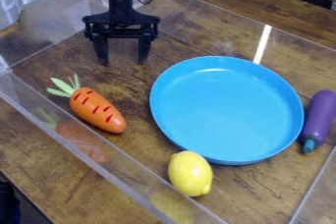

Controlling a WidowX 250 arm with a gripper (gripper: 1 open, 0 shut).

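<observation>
The black gripper (122,45) hangs at the back left of the wooden table, low over bare wood, its two fingers apart with nothing seen between them. An orange toy carrot (94,108) with a green top lies in the front left. A blue plate (226,108) sits right of centre, empty. A yellow lemon (191,174) lies at the front, below the plate. A purple eggplant (317,120) lies at the right edge.
A clear plastic wall (125,184) runs along the front left and around the table. The wood between the gripper and the carrot is bare. A white strip (261,43) marks the back right.
</observation>
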